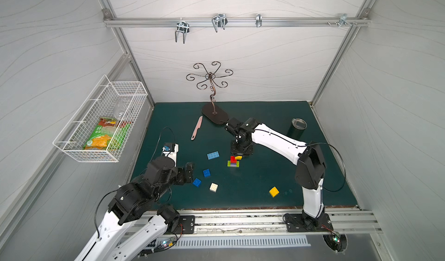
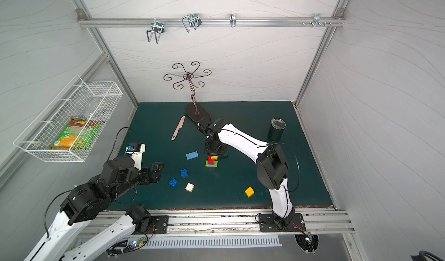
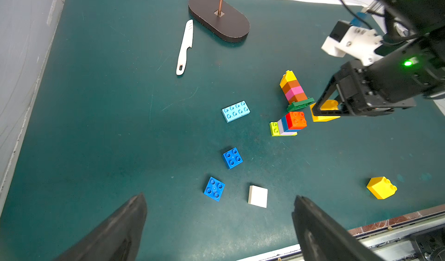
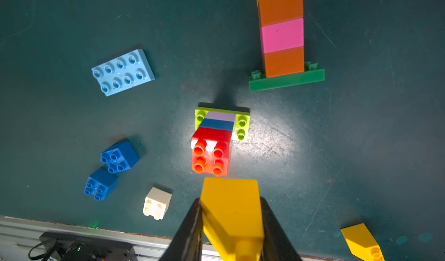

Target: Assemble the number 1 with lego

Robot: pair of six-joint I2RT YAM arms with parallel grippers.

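Observation:
My right gripper is shut on a yellow brick (image 4: pixel 231 200), its studs toward the bottom of the right wrist view. It holds the brick just off an upright stack: a lime plate (image 4: pixel 241 130), then lilac and blue bricks, with a red brick (image 4: pixel 211 155) on top. In the left wrist view, clear space shows between the held brick (image 3: pixel 328 108) and that red brick (image 3: pixel 296 120). Over the table's left front, my left gripper hangs open and empty. A second assembly, with a green plate (image 4: pixel 287 80) below orange, pink, orange and yellow bricks, appears to lie on its side.
Loose bricks lie around: light blue (image 4: pixel 122 72), two dark blue (image 4: pixel 119 156), white (image 4: pixel 157 202) and yellow (image 4: pixel 362 242). A knife (image 1: pixel 197 127) and a metal stand (image 1: pixel 215 114) are farther back; a dark can (image 1: pixel 297 128) stands at right. The table's left side is clear.

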